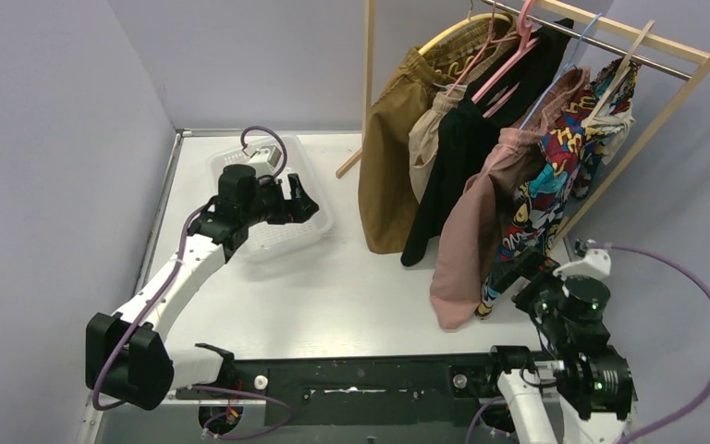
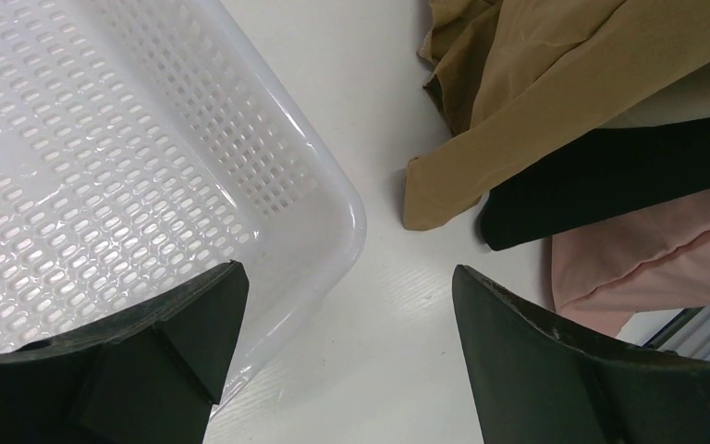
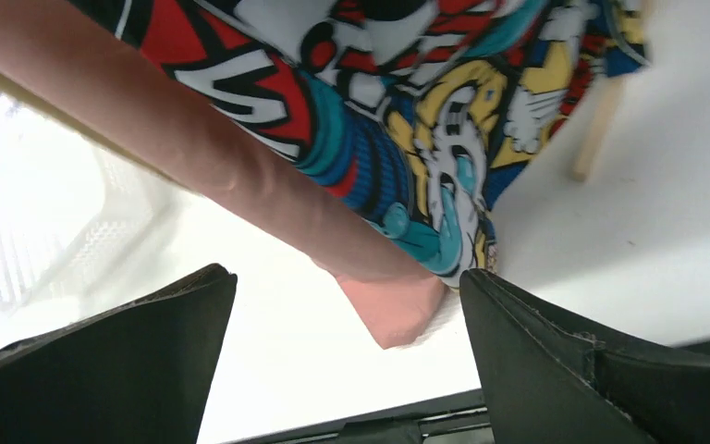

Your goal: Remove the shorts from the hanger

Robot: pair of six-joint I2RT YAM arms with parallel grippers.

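Several garments hang from the rack's rail at the right. At its right end is the colourful cartoon-print garment, on a wooden hanger. Beside it hang pink pants on a blue hanger, then a black garment, a short beige one and brown pants. My right gripper is open near the print garment's lower end, with no cloth clamped; the print and pink hems show beyond its fingers. My left gripper stands open and empty over the basket's corner. Which garment is the shorts is unclear.
A white perforated basket stands under the left gripper, on the white table. Between the basket and the garments the table is bare. The rack's wooden leg is close behind the right gripper.
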